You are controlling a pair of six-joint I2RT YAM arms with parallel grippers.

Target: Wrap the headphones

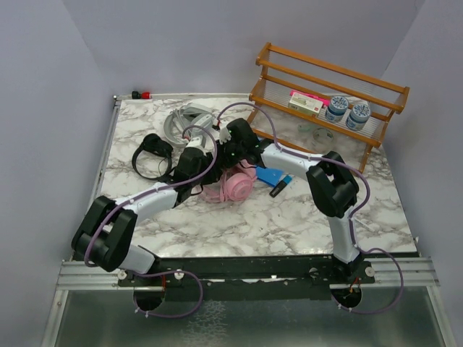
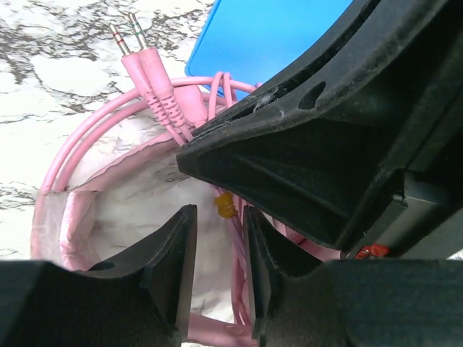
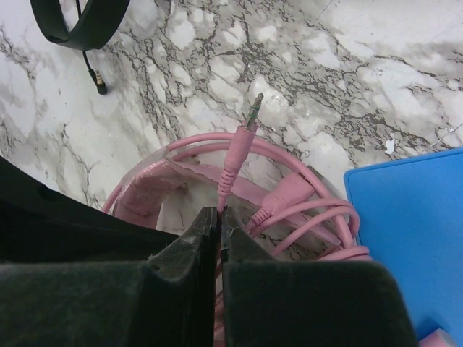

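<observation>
The pink headphones (image 1: 239,188) lie at the middle of the table, their cable looped in a bundle across the band. In the right wrist view my right gripper is shut on the pink cable, just below a plug (image 3: 237,150) that sticks up from the fingertips. Two plugs (image 2: 153,76) show in the left wrist view. My left gripper is part open just below the right gripper's fingers (image 2: 282,166). Between its fingertips, the cable with an orange-yellow band (image 2: 226,204) runs through view; whether they touch it I cannot tell.
Black headphones (image 1: 154,147) and white headphones (image 1: 189,119) lie behind to the left. A blue box (image 1: 269,176) and a dark marker-like item (image 1: 280,187) sit right of the pink pair. Back right stands a wooden rack (image 1: 329,87). The front right table is bare.
</observation>
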